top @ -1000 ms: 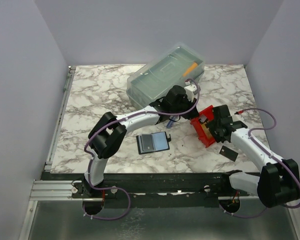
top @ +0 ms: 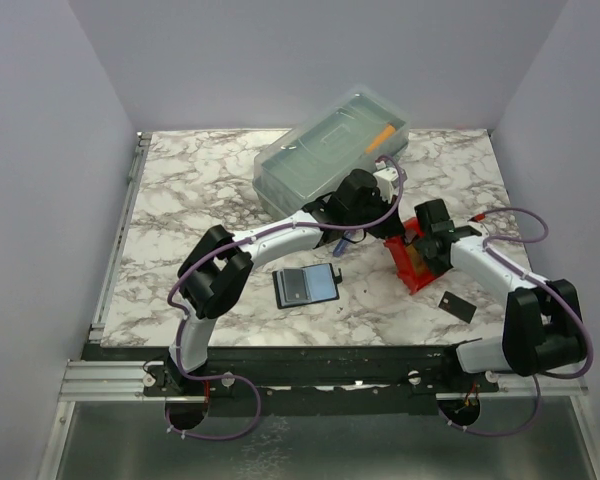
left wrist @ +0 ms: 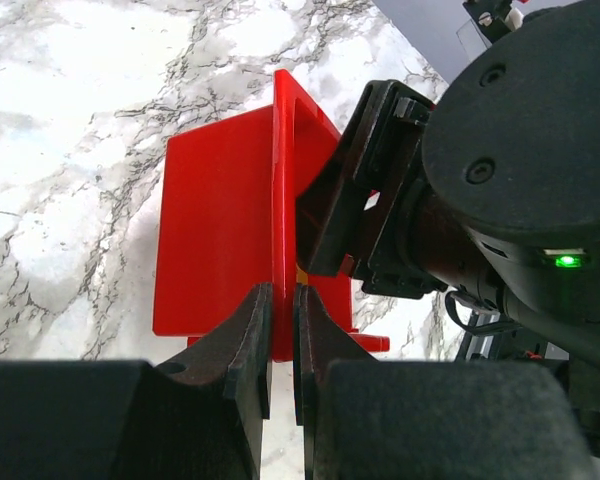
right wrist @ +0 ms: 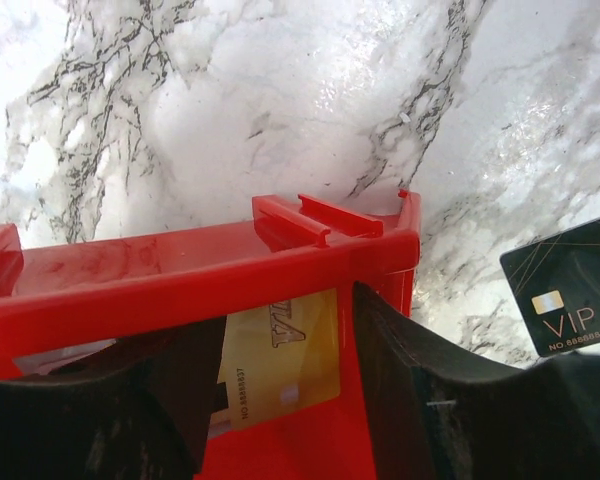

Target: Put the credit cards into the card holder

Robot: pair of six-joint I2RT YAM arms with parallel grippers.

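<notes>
A red open box (top: 404,268) stands on the right side of the table. My left gripper is shut on the box's upright red wall. Inside the box lies a gold card (right wrist: 280,355), with a paler card partly hidden beside it. The right gripper reaches into the box from above, its fingers apart and the gold card visible between them; whether they touch it I cannot tell. A black VIP card (top: 457,306) lies flat on the table, to the right of the box.
A dark folding holder with a grey and a blue panel (top: 307,285) lies open at the table's middle. Behind the left arm stands a large clear bin (top: 315,150) with an orange item. The table's left side is free.
The right arm has moved left and away from the front edge, bringing its gripper further over the red box. The left gripper and the box have shifted only slightly.
</notes>
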